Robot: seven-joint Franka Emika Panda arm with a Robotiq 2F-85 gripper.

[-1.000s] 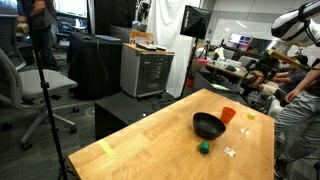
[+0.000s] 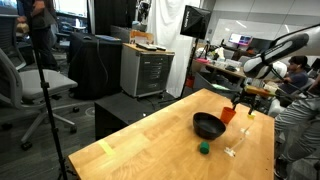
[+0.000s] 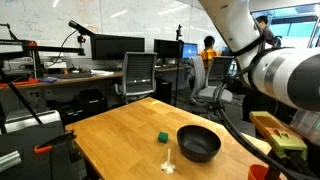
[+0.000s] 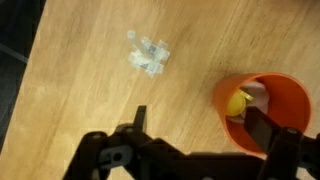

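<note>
My gripper stands open above the table, its fingers wide apart with bare wood showing between them. In the wrist view an orange cup (image 4: 226, 92) is at the right, partly covered by the right finger (image 4: 258, 125). A yellow item (image 4: 238, 103) and a pale pinkish one lie inside the cup. A crumpled white piece (image 4: 149, 57) rests on the table at upper left of that view. In exterior view 1 the gripper is near the cup (image 2: 228, 114), on its right side. Exterior view 2 shows only part of the cup (image 3: 260, 172) at the lower edge.
A black bowl (image 3: 199, 145) stands beside the cup, with a green block (image 3: 163, 136) near it. A small yellow thing (image 2: 251, 113) lies toward the table's right edge. The left part of the table (image 2: 130, 150) is clear.
The arm has come down and left, from raised at the right to low over the table near the cup. The cup, bowl and green block have stayed in place.
</note>
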